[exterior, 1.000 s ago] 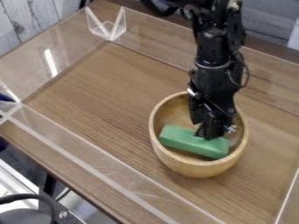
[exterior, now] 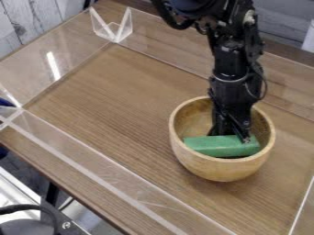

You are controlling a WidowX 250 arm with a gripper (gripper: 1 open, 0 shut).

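A light wooden bowl point(exterior: 215, 165) stands on the right half of the wooden table. A green block point(exterior: 216, 147) lies inside it, tilted, against the bowl's interior. The black gripper point(exterior: 230, 130) reaches down from above into the bowl, just over the green block. Its fingertips are partly hidden by the dark linkage and the bowl, so whether it touches or holds the block is unclear.
A clear triangular object point(exterior: 112, 27) stands at the back left. The left and middle of the table point(exterior: 105, 110) are clear. A dark cable and mount show at the bottom left edge.
The bowl has shifted slightly to the right and the green block has turned a little in it. The arm has changed pose a little, its lower part still in the bowl.
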